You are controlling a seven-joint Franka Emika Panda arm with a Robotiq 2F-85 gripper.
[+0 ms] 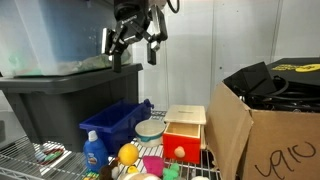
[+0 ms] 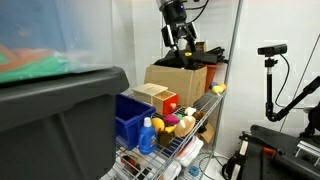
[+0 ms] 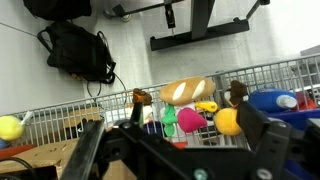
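High above the rack hangs my gripper (image 1: 134,60), open, its two fingers wide apart and nothing between them. Below it on the wire rack are a blue bottle (image 1: 95,150), an orange ball (image 1: 128,154), a pink item (image 1: 152,164) and an orange box (image 1: 182,141). From the wrist, a bread-like brown item (image 3: 188,91), a yellow item (image 3: 206,106) and a small green item (image 3: 168,115) also show among the toys. The gripper's dark fingers cover part of the rack's near side there.
A blue bin (image 1: 115,128) stands behind the bottle, beside a large dark tote (image 2: 60,125). At the right a cardboard box (image 1: 231,130) rises with black things on top. A black backpack (image 3: 77,52) lies on the floor.
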